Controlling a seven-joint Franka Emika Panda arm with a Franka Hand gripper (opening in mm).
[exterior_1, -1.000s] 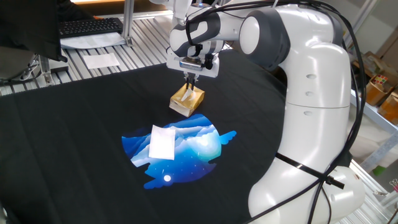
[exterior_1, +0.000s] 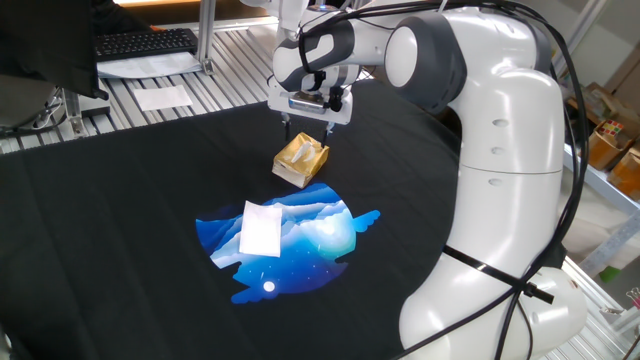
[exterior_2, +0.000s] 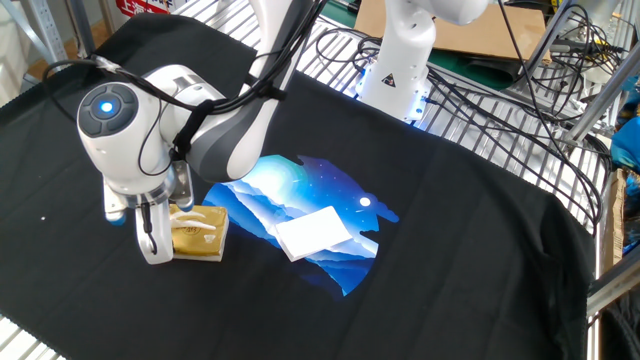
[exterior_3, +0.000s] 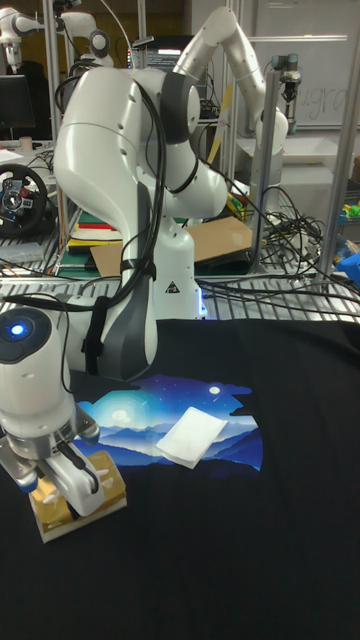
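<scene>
A gold pack of tissues (exterior_1: 300, 165) rests on the black cloth, a white tissue (exterior_1: 302, 150) standing out of its top. Just above it my gripper (exterior_1: 306, 140) is open, its two fingers wide apart and on either side of the tissue. From exterior view 2 the pack (exterior_2: 200, 240) is partly covered by the hand, and so is the pack (exterior_3: 101, 510) in exterior view 3. A flat white sheet (exterior_1: 261, 230) lies on the blue night-sky picture (exterior_1: 310, 265), apart from the pack.
Black cloth (exterior_1: 110, 250) covers the table, with broad bare stretches around the picture. The arm's base (exterior_2: 395, 90) stands at the back in exterior view 2. A keyboard (exterior_1: 145, 43) and a paper (exterior_1: 163, 98) lie beyond the cloth.
The fingers were close together over the tissue a second ago and have spread wide apart. The arm, the pack and the white sheet look unmoved.
</scene>
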